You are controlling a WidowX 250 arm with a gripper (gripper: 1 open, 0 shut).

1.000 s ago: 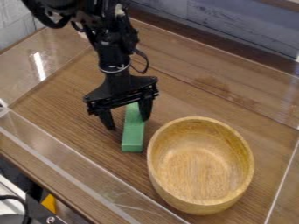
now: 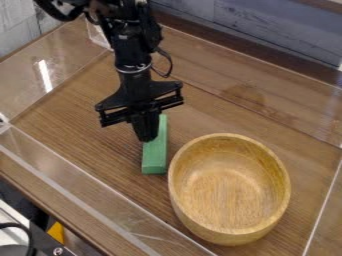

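Observation:
A black robot arm reaches down from the upper middle, its gripper [image 2: 144, 125] low over the upper end of a green rectangular block [image 2: 154, 155] lying on the wooden surface. The gripper looks shut; its fingertips are dark, and whether they touch the block cannot be seen clearly. Just right of the block stands a large tan round bowl [image 2: 230, 195], empty.
Pale walls or panels border the wooden table [image 2: 247, 95] at the back and left. The area behind the bowl and left of the block is clear. A dark cable and small yellow item sit off the lower left edge.
The gripper has closed its fingers. The block and bowl look nearly unmoved.

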